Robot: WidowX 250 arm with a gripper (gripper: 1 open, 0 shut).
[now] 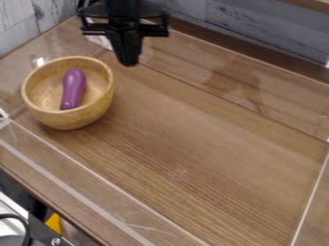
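Observation:
My gripper (pixel 126 53) hangs at the top centre, above and to the right of a yellow bowl (pixel 90 108) on the left of the wooden table. An elongated purple object (pixel 72 88) lies inside the bowl. The gripper is shut, with nothing visible between its fingers.
The wooden table (pixel 206 154) is clear across its middle, right and front. A raised wall (pixel 270 29) runs along the back right. A dark cable and a small yellow item sit off the table's edge at the bottom left.

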